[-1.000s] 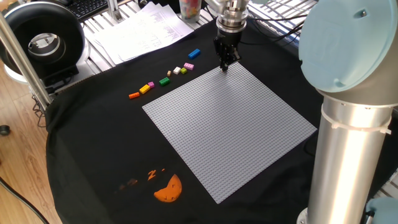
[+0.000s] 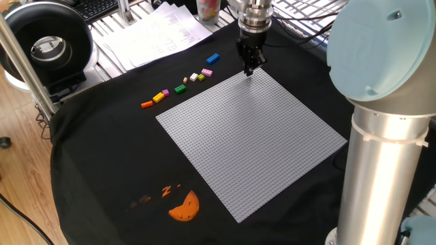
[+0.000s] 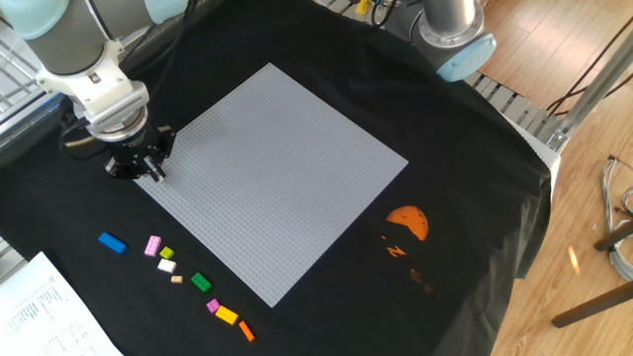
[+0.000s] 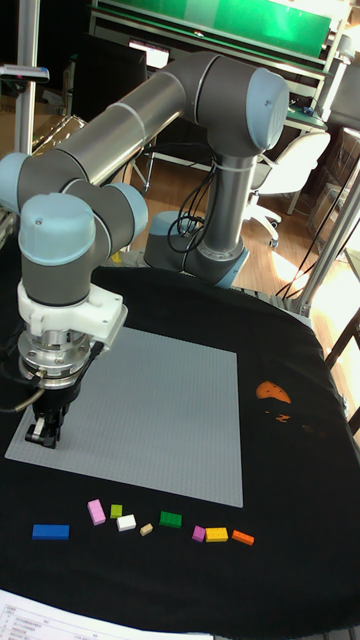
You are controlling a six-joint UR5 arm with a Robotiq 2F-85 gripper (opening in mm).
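Observation:
A large grey studded baseplate [image 2: 248,139] lies flat on the black cloth. My gripper [image 2: 249,72] points down at one corner of this plate, in exterior view 2 the left corner. Whether the gripper's fingertips touch the studs cannot be made out. In exterior view 3 a pale patch shows near the tip of the gripper [image 4: 47,437]; I cannot tell if it is a finger or something held. Loose bricks lie in a row beside the plate: blue [image 3: 113,242], pink [image 3: 152,245], lime [image 3: 167,253], white [image 3: 166,266], tan [image 3: 176,279], green [image 3: 201,282], purple [image 3: 213,307], yellow [image 3: 226,315] and orange [image 3: 246,331].
White papers [image 2: 153,37] lie beyond the brick row. An orange print [image 2: 184,207] marks the cloth on the plate's other side. The arm's column [image 2: 385,177] rises at the right of exterior view 1. The plate's surface is otherwise clear.
The gripper's tip has shifted very slightly to the right in exterior view 1, staying near the plate's corner. The bricks and the plate have not moved.

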